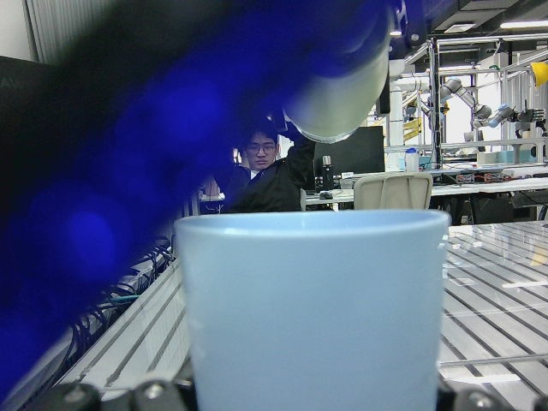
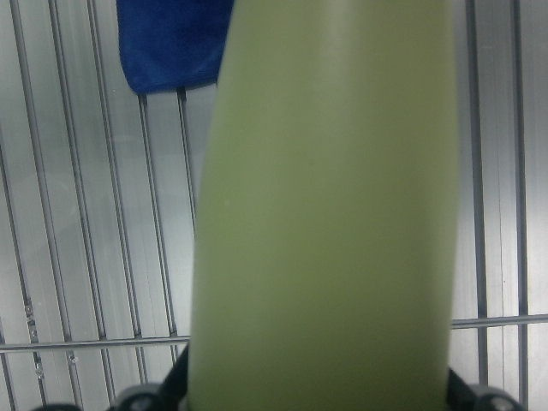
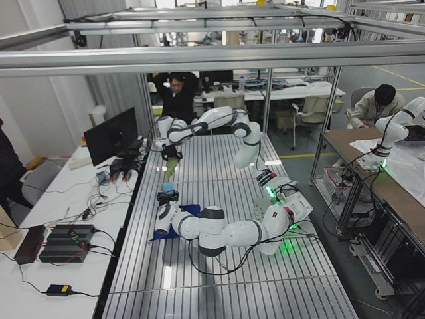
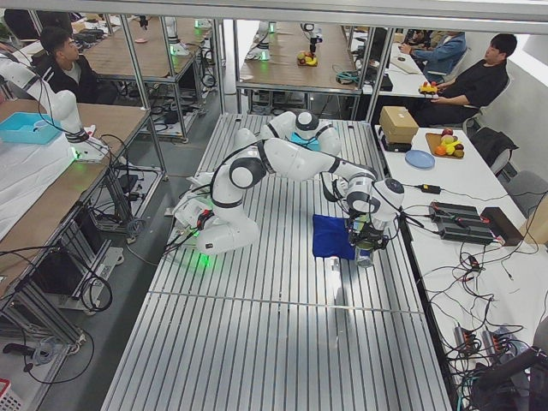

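Note:
A light-blue cup [image 1: 312, 308] fills the lower middle of the left wrist view; my left gripper [image 3: 167, 197] is shut on it, near the blue cloth. My right gripper [image 3: 170, 156] is shut on a pale green bottle [image 2: 321, 214], held tilted above the cup in the camera left view. In the left wrist view the bottle's lower or end part [image 1: 334, 103] shows above the cup; dark blue blur covers the upper left. Whether anything flows between them cannot be told.
A blue cloth [image 4: 334, 235] lies on the slatted metal table [image 4: 257, 342]. A white side table with monitor, power boxes and cables runs along one side, where people sit nearby. The table's near part is clear.

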